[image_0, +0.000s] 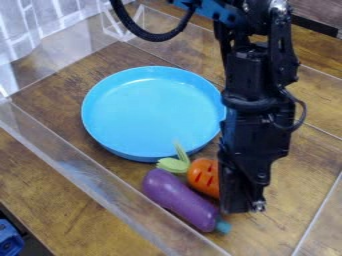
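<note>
The black gripper (238, 196) is low at the right of the toy vegetables, its tips beside and partly over an orange carrot (203, 177) with a pale green top. Its fingers appear shut; whether anything is between them is hidden. A purple eggplant-like toy (179, 200) with a teal tip lies just left of the carrot, on the wooden surface.
A blue plate (151, 110) sits behind the toys, left of the arm. A clear plastic edge runs diagonally along the lower left, with a blue object (8, 240) in the corner. Bare wood (301, 170) is at the right.
</note>
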